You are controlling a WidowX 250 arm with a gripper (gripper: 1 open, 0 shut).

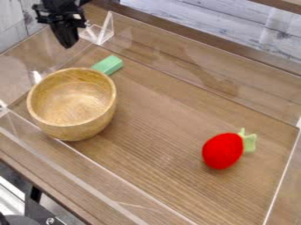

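My gripper [63, 38] is in the upper left, above the back corner of the work surface, shut with nothing visible between its fingers. Below and right of it a small green block [107, 65] lies on the wooden surface, apart from the gripper. A large wooden bowl [73, 119] sits at the left, in front of the block. A red tomato-like object [223, 151] with a pale green top lies at the right.
The wooden tray floor [177, 105] is clear through the middle and back right. Its walls run along the edges, close to the gripper at the upper left.
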